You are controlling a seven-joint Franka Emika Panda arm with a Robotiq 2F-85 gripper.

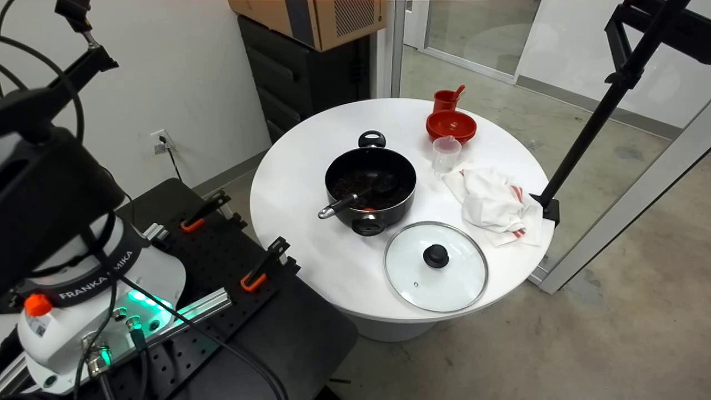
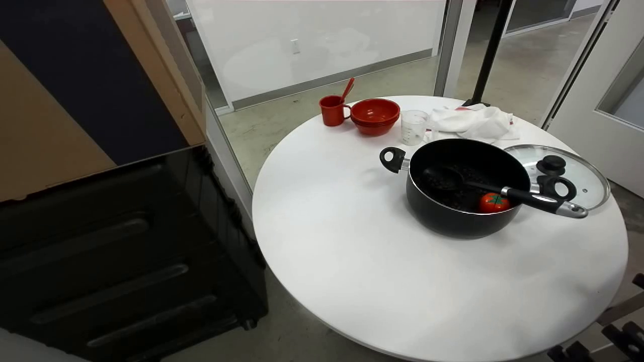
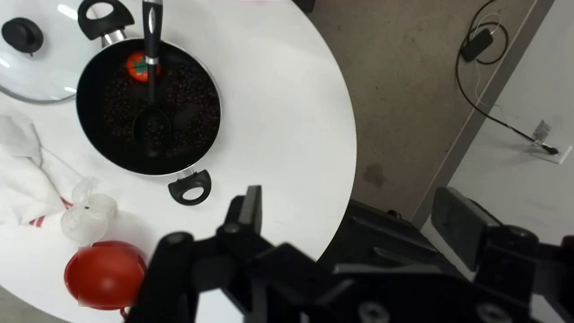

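A black two-handled pot stands uncovered on the white round table. Inside it lie dark beans, a red tomato and a black ladle, whose handle leans out over the rim near one pot handle. The glass lid with its black knob rests on the table beside the pot. In the wrist view my gripper is open, its two fingers wide apart with nothing between them. It hangs off to one side of the pot, touching nothing that shows. The exterior views do not show its fingers.
Stacked red bowls, a red cup holding a red utensil, a clear measuring cup and a crumpled white towel stand along the far side. A black cabinet borders the table. The table's near area is clear in exterior view 2.
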